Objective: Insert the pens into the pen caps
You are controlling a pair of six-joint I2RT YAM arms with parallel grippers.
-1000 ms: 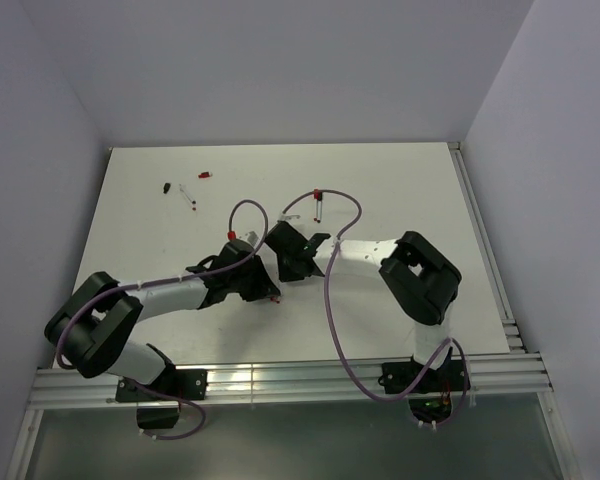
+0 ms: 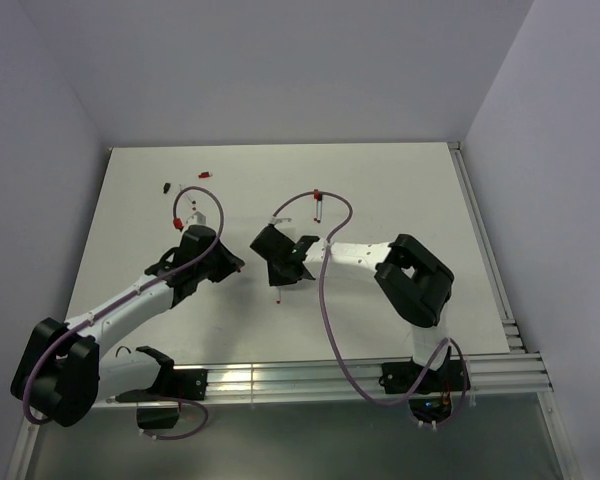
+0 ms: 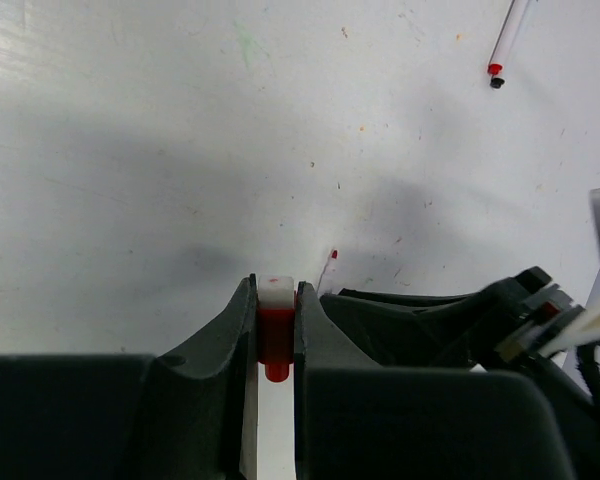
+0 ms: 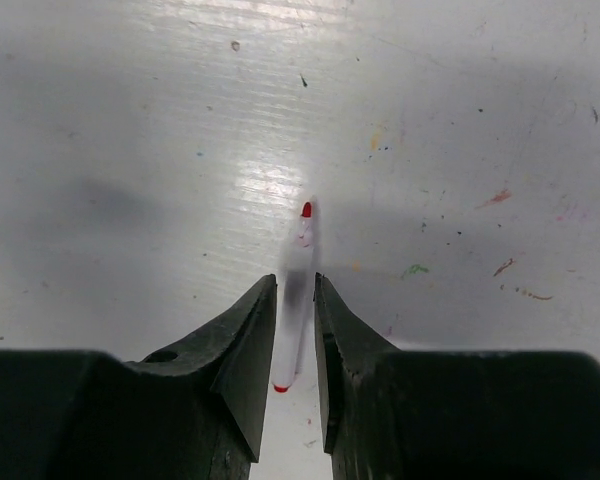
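Note:
A small red-and-white piece (image 3: 276, 325), looking like a red cap, is pinched between the fingers of my left gripper. In the top view, that left gripper (image 2: 239, 266) hangs left of the right one. A white pen (image 4: 295, 300) with a red tip and a red rear end lies on the table. My right gripper stands above it, part open, with the pen showing through the gap. From the top view, only the pen's red-tipped end (image 2: 278, 298) sticks out beneath the right gripper (image 2: 276, 284).
A red cap (image 2: 205, 175) and a black cap (image 2: 167, 187) lie at the back left, near another pen (image 2: 186, 196). White pens with red and black ends (image 2: 318, 206) lie behind the right arm. The right side of the table is clear.
My left gripper has drawn away leftward from the pen's red tip, uncovering it. The right gripper has shifted slightly left over the pen.

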